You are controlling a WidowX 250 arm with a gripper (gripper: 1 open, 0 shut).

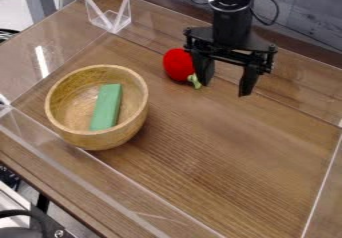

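Note:
My black gripper (223,73) hangs over the back of the wooden table, its two fingers spread wide and pointing down. Its left finger is beside a red round object (178,64), which has a small green part at its lower right. Nothing visible is held between the fingers. A tan oval bowl (71,108) at the left holds a green block (107,107).
A clear plastic piece (110,14) stands at the back left. The front and right of the table (234,172) are bare wood. A raised grey and wooden edge runs along the back right.

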